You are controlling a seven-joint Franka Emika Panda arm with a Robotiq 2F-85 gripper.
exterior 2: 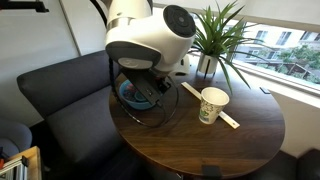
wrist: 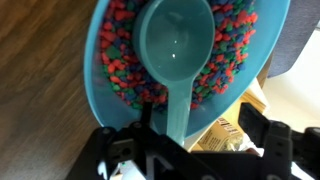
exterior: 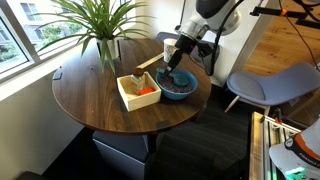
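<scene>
A light-blue bowl (exterior: 180,92) holds small red, green and blue pieces (wrist: 118,50). Resting in it is a teal spoon (wrist: 178,48), its scoop among the pieces and its handle (wrist: 178,112) pointing toward my gripper. The dark fingers stand apart on both sides of that handle in the wrist view; no contact with it shows. In exterior view 1 my gripper (exterior: 176,62) points down just over the bowl. The arm hides part of the bowl (exterior 2: 132,98) in exterior view 2.
A cream box (exterior: 140,101) with a brown-capped container and an orange item stands beside the bowl. Close by are a paper cup (exterior 2: 212,105), a light wooden strip (exterior 2: 223,117) and a potted plant (exterior: 100,25). The front left of the round table (exterior: 85,95) is clear.
</scene>
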